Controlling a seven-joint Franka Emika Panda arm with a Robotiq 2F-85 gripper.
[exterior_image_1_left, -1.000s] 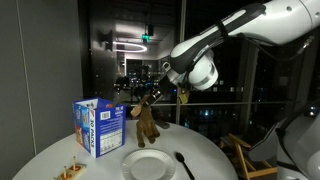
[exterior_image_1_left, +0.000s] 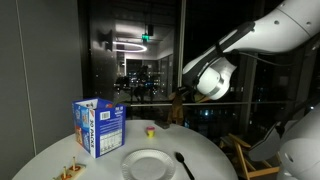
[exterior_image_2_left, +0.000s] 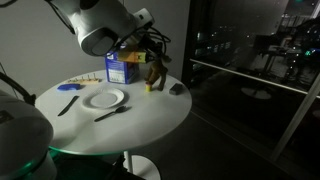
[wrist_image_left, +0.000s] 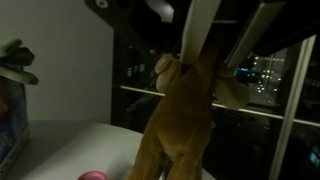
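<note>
A brown plush toy (wrist_image_left: 185, 125) hangs from my gripper, which is shut on its upper part. Its legs dangle downward in the wrist view, and the pinched spot is partly dark. From the second exterior side, the plush (exterior_image_2_left: 155, 74) hangs beside the blue box, near the table's far right edge. In the first exterior view the toy (exterior_image_1_left: 177, 106) shows small and dim against the dark window, below the arm's end.
A blue box (exterior_image_1_left: 100, 128) stands on the round white table, with a white plate (exterior_image_1_left: 148, 164), a black spoon (exterior_image_1_left: 184, 165) and a small yellow-and-pink cup (exterior_image_1_left: 150, 131) nearby. A dark block (exterior_image_2_left: 176, 89) lies by the edge. A wooden chair (exterior_image_1_left: 250, 155) stands to the right.
The arm has carried the plush toy to the right in the first exterior view, from above the table behind the plate towards the table's far right edge. The table items have stayed put.
</note>
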